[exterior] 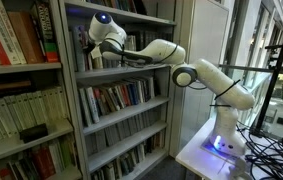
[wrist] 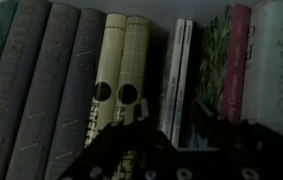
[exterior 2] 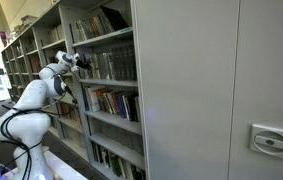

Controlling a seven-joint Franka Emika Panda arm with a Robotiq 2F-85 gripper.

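Observation:
High at the bookcase, my gripper (exterior: 89, 50) is against a row of books on an upper shelf. In the dim wrist view, the dark gripper has its two fingers apart, in front of two thin white-spined books (wrist: 176, 75). How deep the fingertips reach beside these spines cannot be told. Left of them stand two cream books with black dots (wrist: 120, 75); to the right is a green book with a red edge (wrist: 217, 60). In exterior view 2 the gripper (exterior 2: 79, 62) is small and its fingers are not clear.
Dark grey volumes (wrist: 43, 90) fill the row's left side, and a wide pale book (wrist: 274, 65) its right. Lower shelves hold more books (exterior: 109, 97). A vertical bookcase panel (exterior: 72, 90) stands close left of the gripper. The white table (exterior: 203, 158) is mostly bare.

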